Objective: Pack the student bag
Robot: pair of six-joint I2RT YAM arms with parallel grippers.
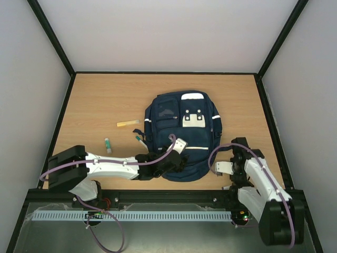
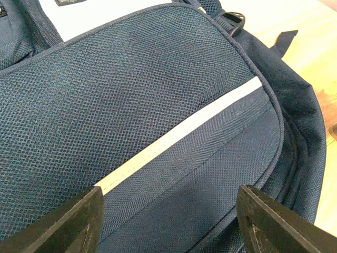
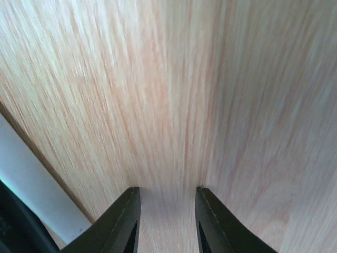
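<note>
The navy backpack (image 1: 181, 126) lies front side up in the middle of the table. My left gripper (image 1: 178, 162) hangs over its lower pocket; in the left wrist view the fingers of the left gripper stand apart, with navy fabric below. My right gripper is at the front right, low over bare wood; whether anything is between its fingers is unclear. A white strip (image 3: 42, 184) with a dark edge shows at its left. A glue stick (image 1: 107, 145), a yellow item (image 1: 127, 123) and a teal-tipped white item (image 1: 142, 142) lie left of the backpack.
The table (image 1: 95, 95) is clear at the back left and along the right of the backpack. Dark frame rails and grey walls bound it on the sides and back.
</note>
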